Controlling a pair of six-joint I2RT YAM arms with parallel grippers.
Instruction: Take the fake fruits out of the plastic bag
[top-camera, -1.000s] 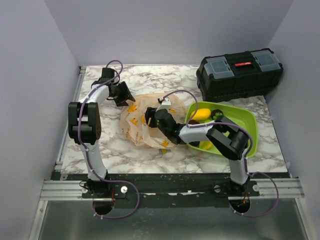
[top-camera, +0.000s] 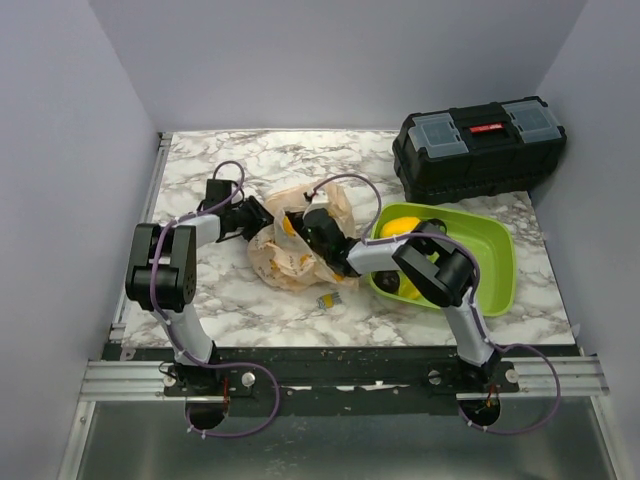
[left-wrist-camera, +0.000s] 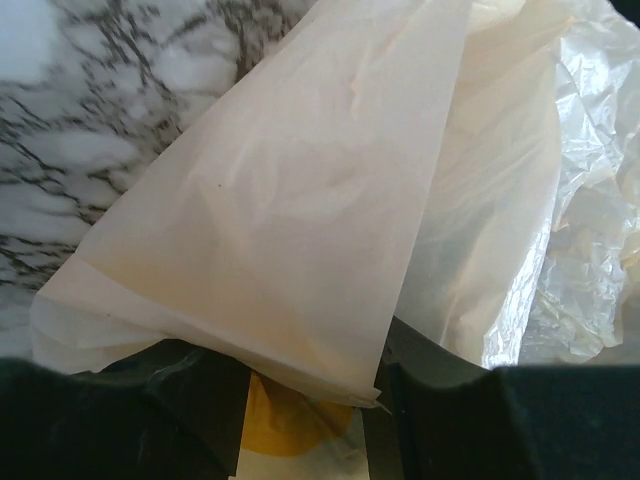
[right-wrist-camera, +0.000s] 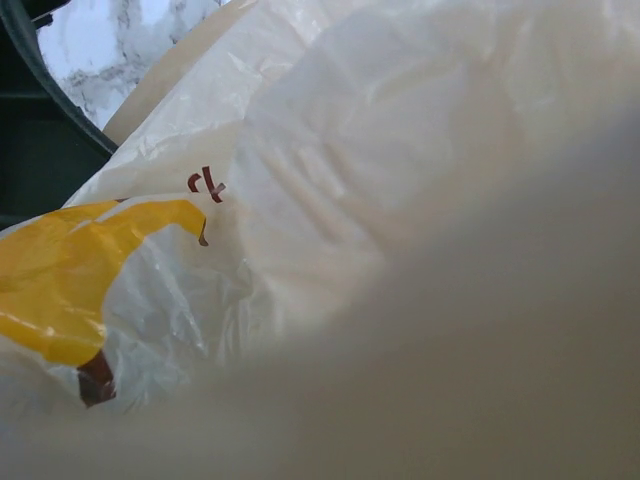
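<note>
A pale, translucent plastic bag (top-camera: 290, 262) with yellow print lies crumpled in the middle of the table. At its left edge, my left gripper (top-camera: 264, 215) is shut on the plastic; a fold of bag film runs between the fingers in the left wrist view. My right gripper (top-camera: 296, 225) is open at the bag's middle, among its folds. Bag film fills most of the right wrist view, with a yellow printed patch (right-wrist-camera: 60, 270), and hides the fingers there. Whether any fruit is inside the bag cannot be seen.
To the right, a green basket (top-camera: 505, 265) holds yellow fruit (top-camera: 401, 226) and several darker pieces, partly under my right arm. A black toolbox (top-camera: 480, 150) stands behind it. A small yellow-and-blue item (top-camera: 329, 300) lies before the bag. The table's front left is clear.
My left gripper has come forward and to the right, bringing the bag's left edge with it. The right gripper has shifted slightly left and back. The bag is more bunched between them.
</note>
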